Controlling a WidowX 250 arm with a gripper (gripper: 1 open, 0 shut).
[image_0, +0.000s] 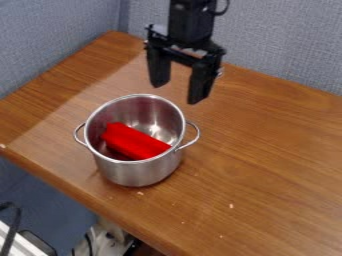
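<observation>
A steel pot with two wire handles stands at the front left of the wooden table. A red cylindrical object lies inside it. My black gripper hangs above the back of the table, beyond and a little right of the pot, open, with nothing seen between its fingers. It is somewhat blurred.
Grey padded walls border the table at the back and left. The table is clear to the right and at the back left. Some cables and hardware show beyond the front-left edge.
</observation>
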